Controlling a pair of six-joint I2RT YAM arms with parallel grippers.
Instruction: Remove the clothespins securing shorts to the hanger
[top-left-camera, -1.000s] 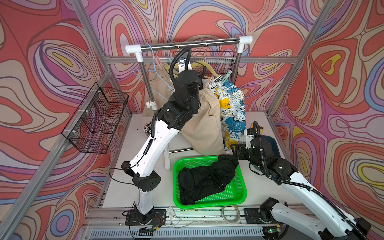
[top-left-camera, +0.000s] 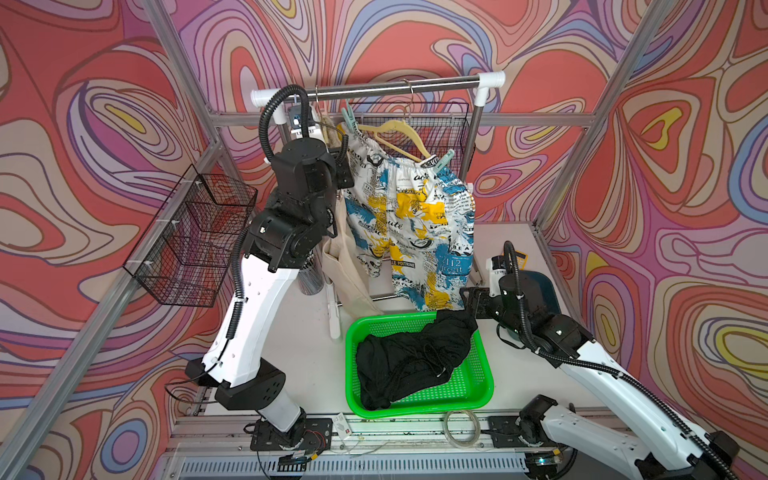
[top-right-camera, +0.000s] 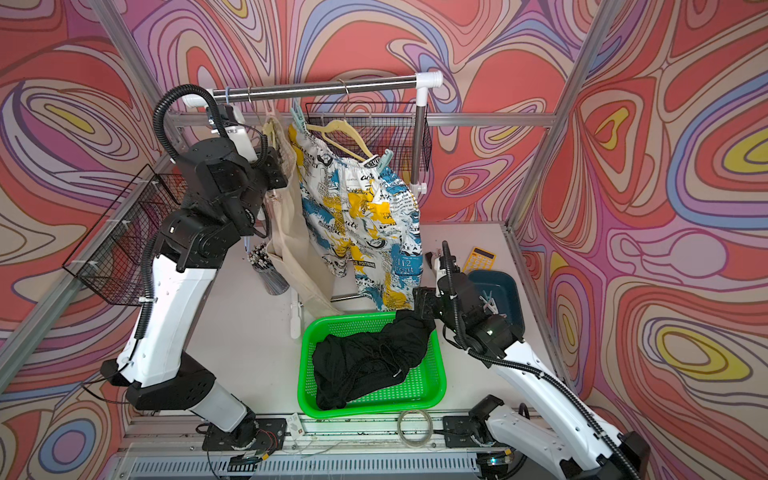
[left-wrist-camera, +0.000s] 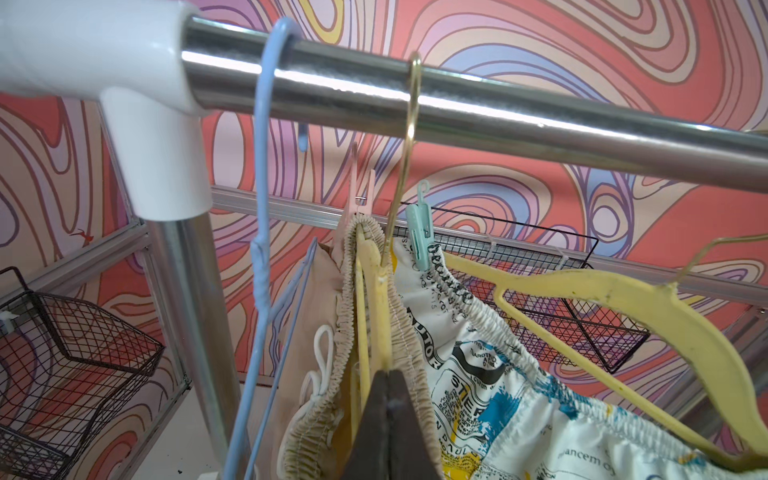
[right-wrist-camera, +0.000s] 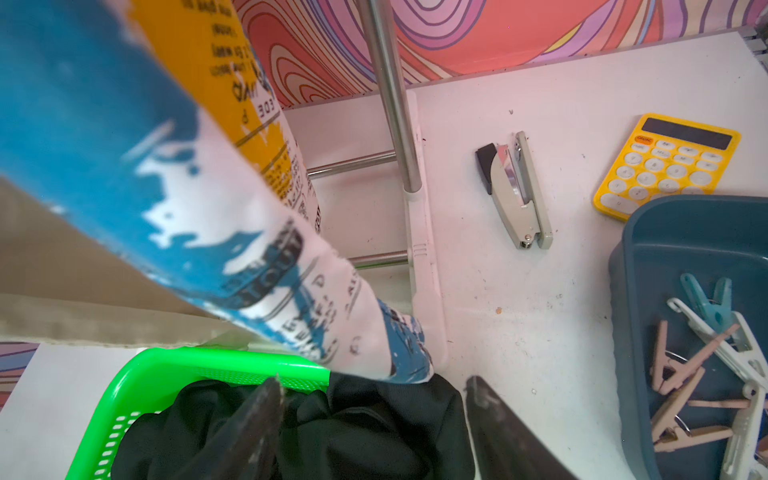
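Observation:
Patterned white, blue and yellow shorts (top-left-camera: 428, 224) hang from a yellow hanger (top-left-camera: 404, 132), with a teal clothespin (top-left-camera: 349, 120) on the left and a second teal pin (top-right-camera: 385, 161) on the right. Beside them, beige shorts (top-right-camera: 292, 232) hang nearly edge-on from another yellow hanger (left-wrist-camera: 376, 280); a pink clothespin (left-wrist-camera: 360, 204) shows at their far side. My left gripper is shut, its tips against the beige waistband and hanger; nothing clear shows between them. Low by the patterned hem, my right gripper stands open, over the basket's edge.
A green basket (top-left-camera: 352, 352) holding black cloth stands in front. At right are a blue-grey bin (right-wrist-camera: 632, 320) with loose clothespins, a stapler (right-wrist-camera: 516, 192) and a yellow calculator (right-wrist-camera: 668, 164). A blue hanger (left-wrist-camera: 260, 264) hangs near the rack's left post (left-wrist-camera: 192, 320).
My left arm has swung left, and the beige shorts and their hanger have shifted left along the rail, uncovering more of the patterned shorts. The right arm has barely moved.

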